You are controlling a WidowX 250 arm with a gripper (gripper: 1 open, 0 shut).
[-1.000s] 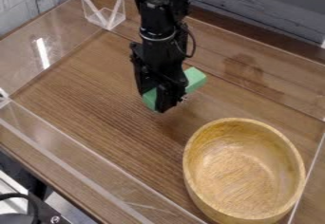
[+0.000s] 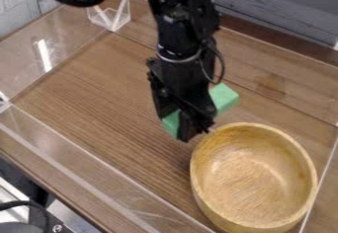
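Note:
The black gripper (image 2: 185,107) hangs from the top of the camera view over the middle of the wooden tray, shut on a green object (image 2: 219,101) that shows behind and beside its fingers. Its tips are close to the back left rim of a large tan wooden bowl (image 2: 254,188), which sits empty at the lower right. The green object's lower part is partly hidden by the gripper.
The wooden tray floor (image 2: 93,109) is clear to the left. A clear bracket (image 2: 109,12) stands at the back left. The tray's walls edge the left and back, and a black cable lies at the lower left.
The gripper, with the green object in it, has moved toward the camera and slightly right, closer to the tan bowl. The bowl has not moved.

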